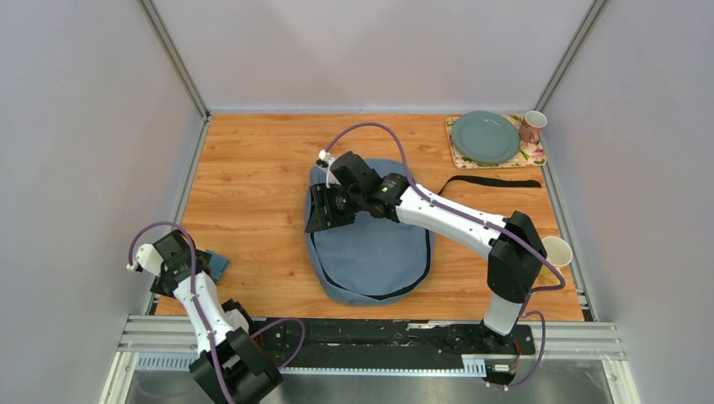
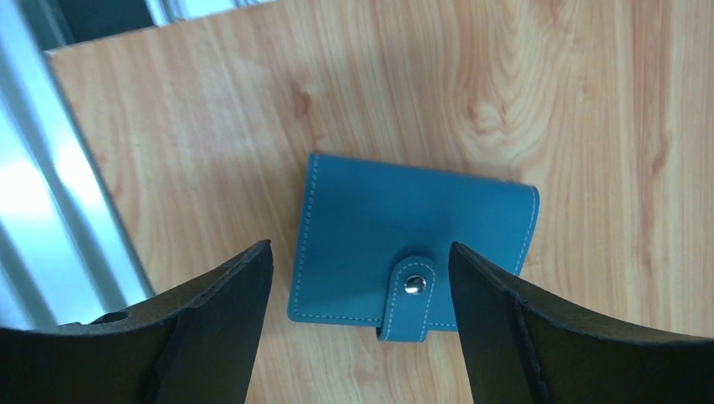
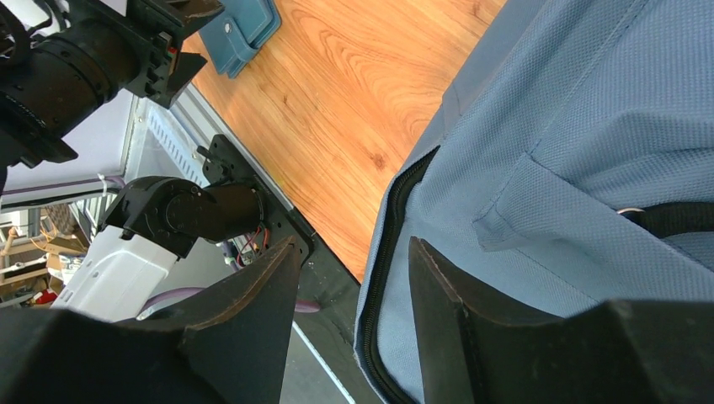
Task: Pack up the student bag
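A small blue pouch (image 2: 375, 227) with a snap strap lies on the table's left edge; in the top view it peeks out beside my left gripper. My left gripper is open just over it, nothing between its fingers. The blue-grey bag (image 1: 366, 265) with black zip lies mid-table, its strap stretched out to the right. My right gripper is over the bag's left side, fingers apart with nothing seen between them; in the right wrist view they straddle the zipped edge from above.
At the back right are a floral tray (image 1: 463, 162), a teal plate (image 1: 485, 136) and a cup (image 1: 533, 124). A yellowish cup (image 1: 556, 251) stands at the right, partly behind my right arm. The table's back left is clear.
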